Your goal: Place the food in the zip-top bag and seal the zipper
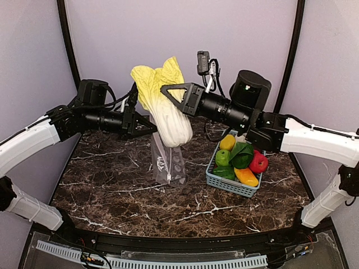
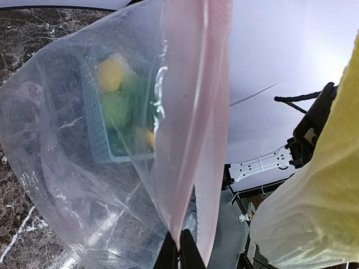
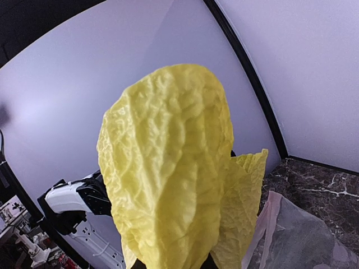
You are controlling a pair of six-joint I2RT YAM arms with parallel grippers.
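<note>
A napa cabbage, white below with yellow leaves, is held up over the zip top bag by my right gripper, shut on its leafy upper part; the leaves fill the middle of the right wrist view. My left gripper is shut on the clear bag's rim beside the cabbage. In the left wrist view the bag's pink zipper strip runs down to the fingertips, and the cabbage is at the right. The bag hangs to the marble table.
A blue basket at the right holds several foods, including an orange mango-like item, a red apple and green items. The table is clear at the left and front. Walls stand behind and to both sides.
</note>
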